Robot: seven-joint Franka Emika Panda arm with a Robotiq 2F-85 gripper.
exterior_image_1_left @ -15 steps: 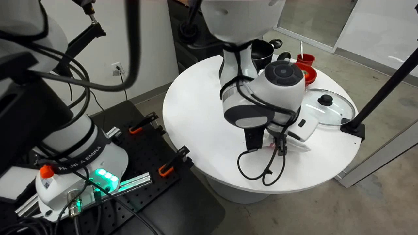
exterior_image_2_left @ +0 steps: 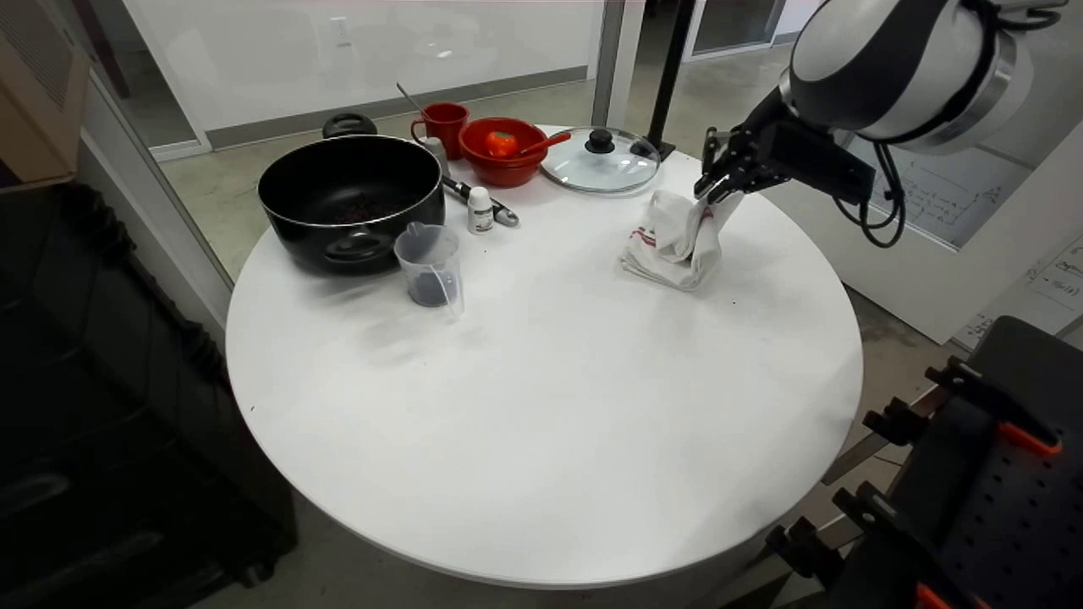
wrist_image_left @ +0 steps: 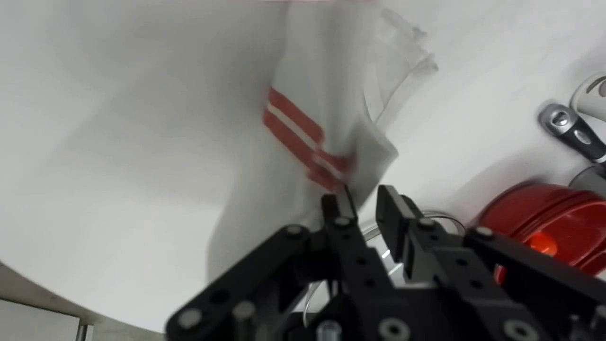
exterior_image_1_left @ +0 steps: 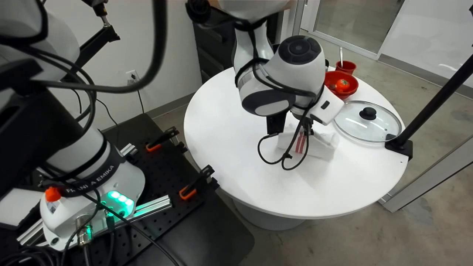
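A white cloth with red stripes (exterior_image_2_left: 670, 244) stands bunched and folded on the round white table. My gripper (exterior_image_2_left: 710, 193) is at the cloth's raised top edge, pointing in from the right. In the wrist view a narrow gap separates the two dark fingertips of my gripper, so it is partly open. The cloth (wrist_image_left: 307, 119) runs up to the left fingertip, and its pale edge shows behind the gap; whether any fold lies between the fingers is unclear. From exterior view 1, the arm hides part of the cloth (exterior_image_1_left: 321, 146).
A glass lid (exterior_image_2_left: 601, 162) lies just behind the cloth. Red bowl (exterior_image_2_left: 504, 167) with a tomato, red mug (exterior_image_2_left: 444, 123), white bottle (exterior_image_2_left: 480, 210), measuring cup (exterior_image_2_left: 431, 266) and black pot (exterior_image_2_left: 350, 203) stand farther left. The table's front (exterior_image_2_left: 548, 436) is clear.
In exterior view 1 the arm has moved left and toward the back of the table. The cloth also shows farther left and back, and more of it is visible.
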